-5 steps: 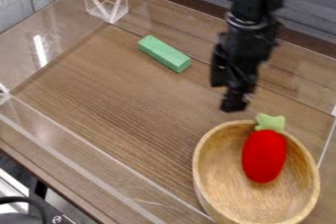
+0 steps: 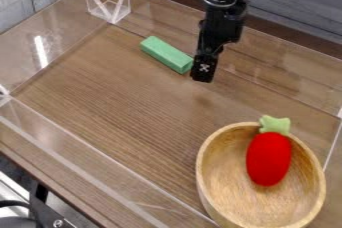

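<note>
My black gripper [image 2: 206, 60] hangs from the upper middle, low over the table beside the right end of a green block [image 2: 167, 54]. Whether its fingers are open or shut is hard to tell. A red object with a green top, like a soft strawberry or vegetable [image 2: 269, 158], lies in a wooden bowl [image 2: 225, 196] at the lower right.
The wooden table [image 2: 120, 112] is mostly clear in the middle and left. A clear plastic holder [image 2: 110, 3] stands at the upper left. A black cable lies at the lower left corner.
My gripper has moved up and left, away from the bowl, to beside the green block. The red object now rests in the bowl with nothing over it.
</note>
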